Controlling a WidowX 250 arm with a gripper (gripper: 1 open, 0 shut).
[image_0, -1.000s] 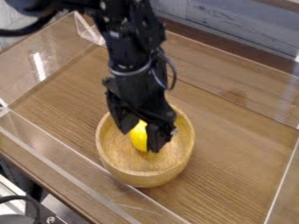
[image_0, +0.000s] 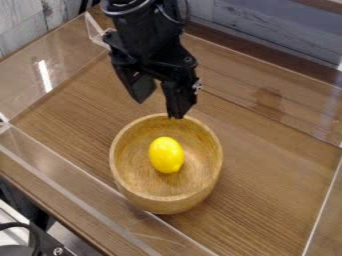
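A yellow oval object (image_0: 167, 154) lies inside a round wooden bowl (image_0: 201, 190) in the lower middle of the camera view. My black gripper (image_0: 155, 88) hangs above and behind the bowl, clear of the yellow object. Whether its fingers are open or shut is hard to tell.
The wooden table (image_0: 267, 170) is clear to the left and right of the bowl. A pale wall (image_0: 281, 25) runs along the back. A black cable (image_0: 20, 230) shows at the bottom left corner.
My arm has risen and moved back from the bowl, uncovering the yellow object, which stays inside it.
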